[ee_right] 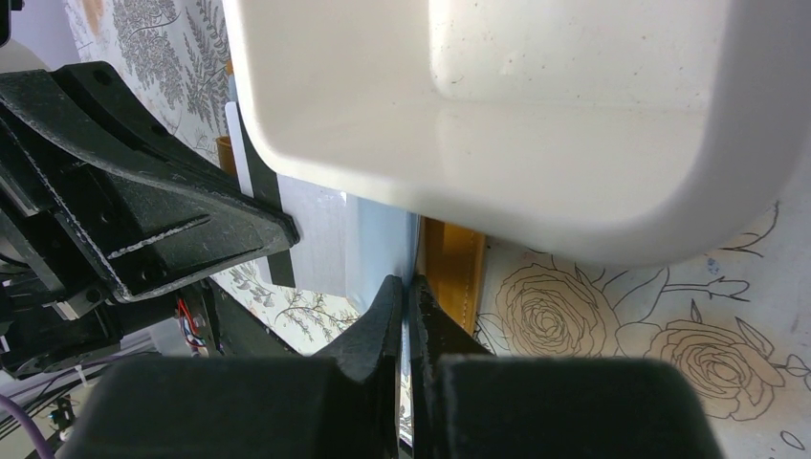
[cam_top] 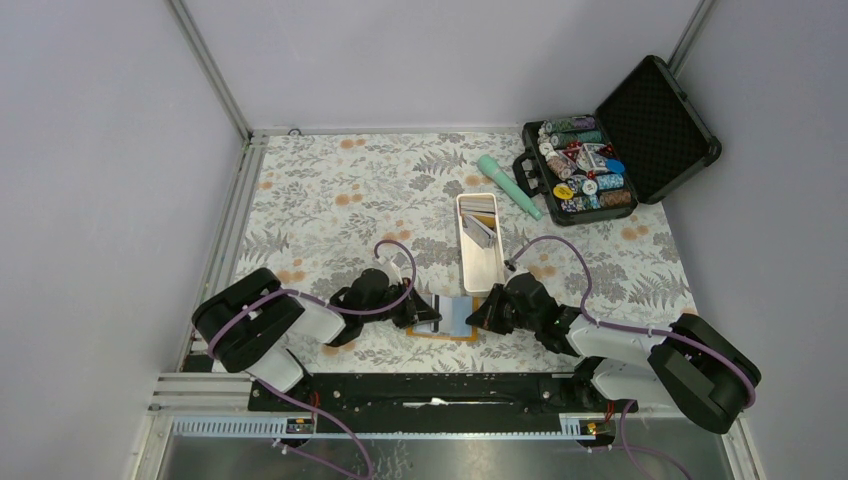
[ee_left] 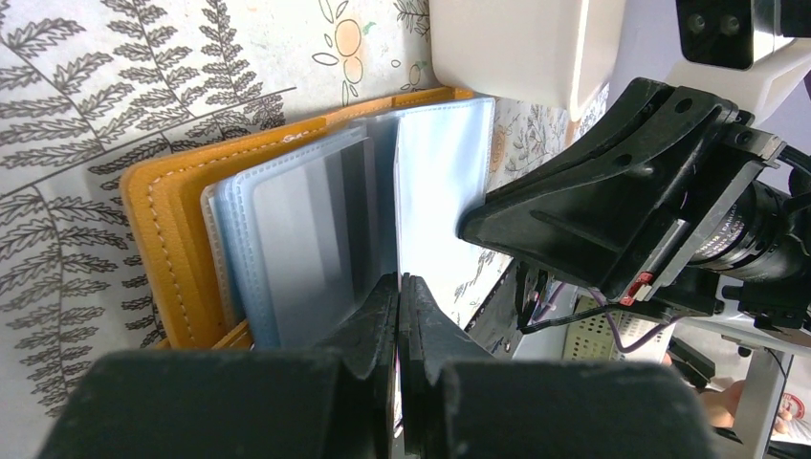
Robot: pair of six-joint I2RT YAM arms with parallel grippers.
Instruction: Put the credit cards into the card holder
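Note:
The orange card holder (ee_left: 164, 258) lies open on the table, with clear blue-edged sleeves (ee_left: 311, 229) inside it. In the right wrist view a white card with a black stripe (ee_right: 314, 234) stands against a pale blue sleeve (ee_right: 381, 247); how far it is inside I cannot tell. My left gripper is shut on the card's thin edge, seen end-on in its own view. On the other side, my right gripper is shut on the edge of the pale blue sleeve. The two grippers face each other closely across the holder.
A white tray (cam_top: 480, 272) with several more cards (cam_top: 480, 232) stands just behind the right gripper. Farther back are a green microphone-shaped object (cam_top: 510, 187) and an open black case (cam_top: 578, 217) of chips. Table space at the left rear is free.

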